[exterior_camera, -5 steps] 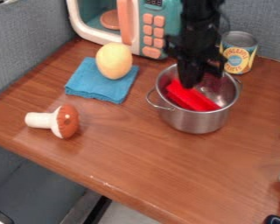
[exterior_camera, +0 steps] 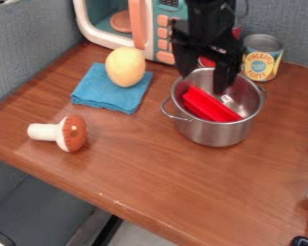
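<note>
The black gripper (exterior_camera: 206, 60) hangs at the top of the camera view, over the back of the steel pot (exterior_camera: 218, 133); whether it is open or shut is unclear. A red elongated object (exterior_camera: 211, 105) lies inside the pot. A yellow potato-like toy (exterior_camera: 126, 65) rests on the folded blue cloth (exterior_camera: 111, 91) to the left. A red-and-white toy mushroom (exterior_camera: 61, 134) lies on its side at the left of the wooden table (exterior_camera: 157, 187).
A tin can (exterior_camera: 261, 60) and another red item stand behind the pot. A toy microwave (exterior_camera: 135, 26) is at the back left. The front middle of the table is clear.
The gripper has risen out of the pot since about a second ago, and is now a little to the left. The objects look unmoved.
</note>
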